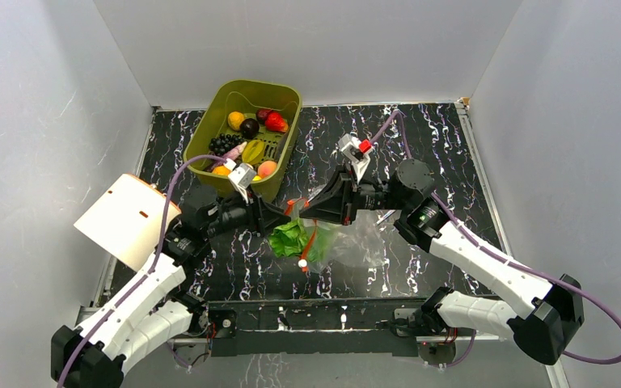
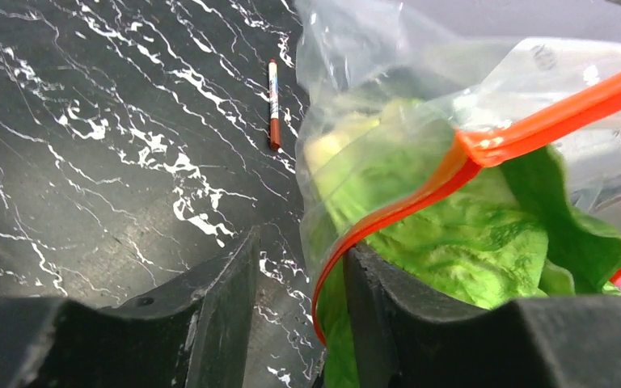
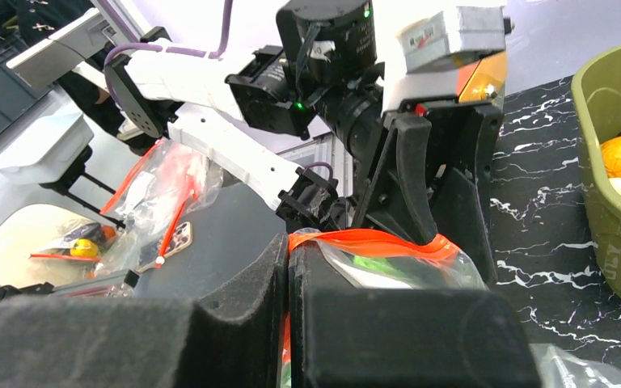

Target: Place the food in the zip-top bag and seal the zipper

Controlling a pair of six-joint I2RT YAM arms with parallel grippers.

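Observation:
A clear zip bag (image 1: 352, 242) with orange zipper strips lies at the centre, leafy lettuce (image 1: 289, 238) in its mouth, bulging out toward the front left. My right gripper is shut on the bag's orange zipper edge. My left gripper stands part open at the bag's mouth, one finger against the lettuce and orange rim, the other over bare tabletop; whether anything is pinched is not visible.
An olive basket (image 1: 202, 129) of fruit and vegetables stands behind the left arm. A cream board (image 1: 117, 222) lies at the left. A marker (image 2: 273, 105) lies on the marble surface near the bag.

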